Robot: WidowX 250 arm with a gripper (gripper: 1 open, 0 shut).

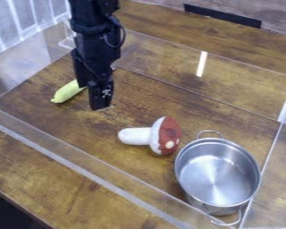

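My black gripper (93, 89) hangs over the left part of the wooden table, open, just right of a pale yellow-green banana-like toy (67, 92). A toy mushroom (160, 135) with a red spotted cap and white stem lies on its side near the centre. A steel pot (217, 179) with wire handles stands at the lower right.
A clear-walled enclosure surrounds the work area on the wooden table (74, 174). A white strip (202, 63) lies toward the back. The middle and back right are mostly free.
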